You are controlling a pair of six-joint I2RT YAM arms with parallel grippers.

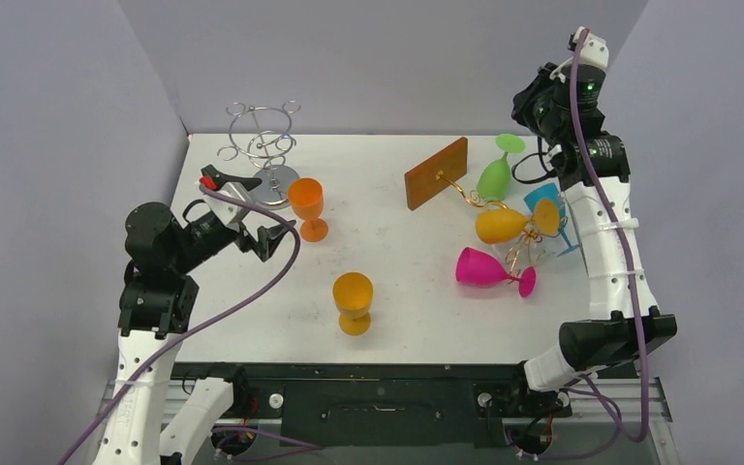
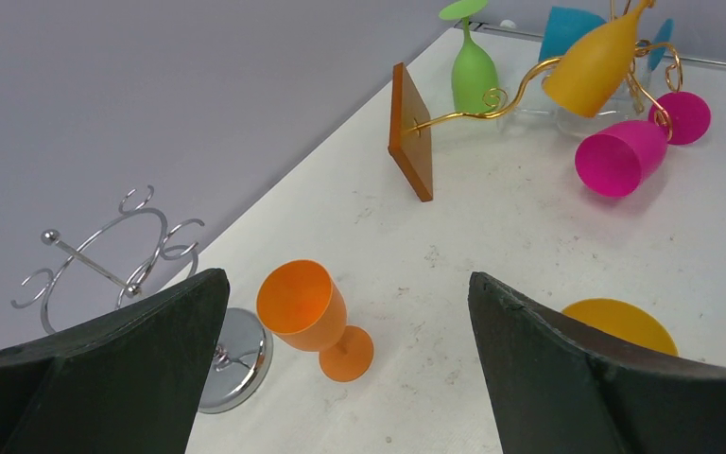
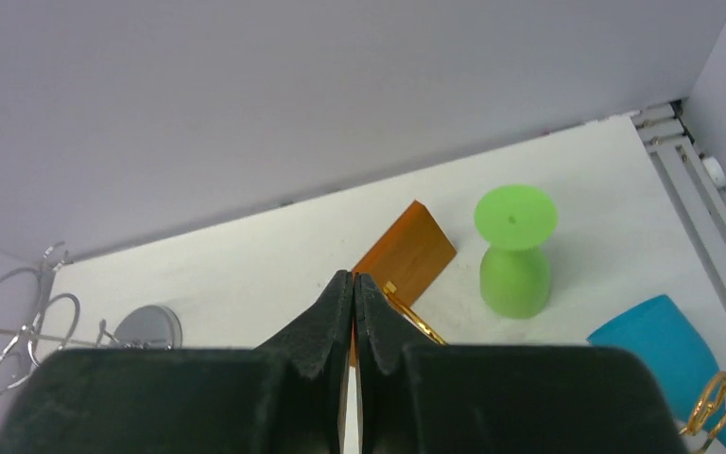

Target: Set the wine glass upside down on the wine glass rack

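Observation:
The gold glass rack lies tipped on its side, its wooden base point(image 1: 436, 174) standing on edge. Around its gold arms are a yellow glass point(image 1: 500, 226), a pink glass point(image 1: 481, 268), a blue glass point(image 3: 657, 345) and clear glass that is hard to make out. Behind the rack a green glass point(image 3: 515, 282) has its foot upward and its bowl down. My right gripper is raised at the back right, shut, with nothing showing between its fingers. An open left gripper point(image 1: 276, 204) hovers near the orange glass point(image 1: 305, 199), which stands upright, and holds nothing.
A silver wire rack point(image 1: 261, 145) stands empty at the back left, close to my left gripper. Near the front middle an amber glass point(image 1: 353, 294) stands upright. The table point(image 1: 387, 213) is clear between these and the tipped rack.

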